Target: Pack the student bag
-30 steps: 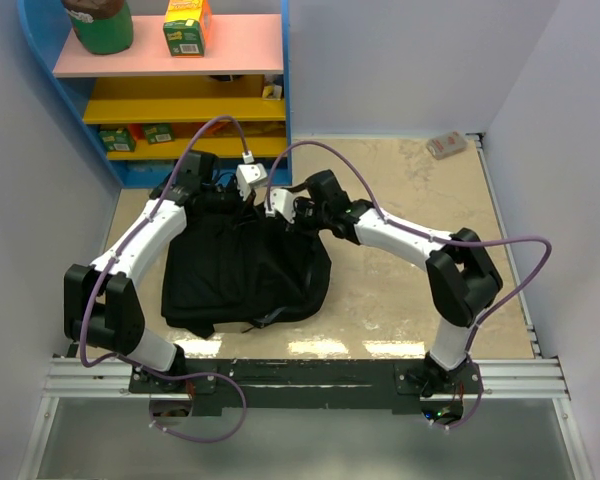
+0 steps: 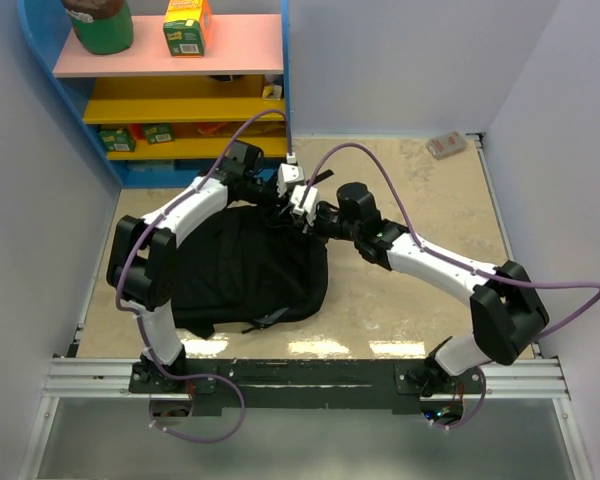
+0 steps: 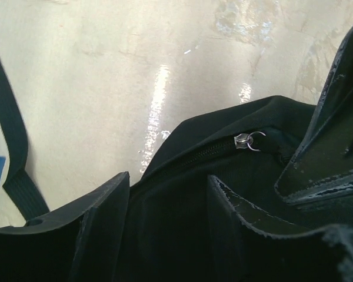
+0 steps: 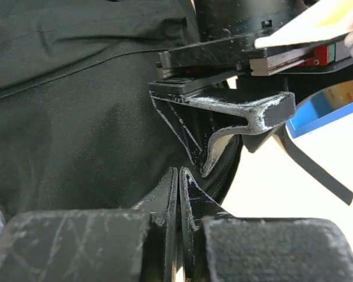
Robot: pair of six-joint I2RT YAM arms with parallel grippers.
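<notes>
The black bag [image 2: 230,270] lies spread on the table, a zipper pull [image 3: 247,141] on its edge in the left wrist view. My left gripper stands open over that edge, fingers apart with dark fabric beneath. My right gripper is shut, nothing visible between its tips, over the bag's fabric close to the left gripper's housing. In the top view the two wrists meet above the bag's upper right part, hiding it.
A blue shelf unit [image 2: 285,70] with boxes stands at the back left. A loose black strap [image 3: 12,135] lies on the table. The table's right side [image 2: 430,230] is mostly clear.
Both arms have shifted toward the right in the top view; the left wrist has moved to meet the right one above the bag.
</notes>
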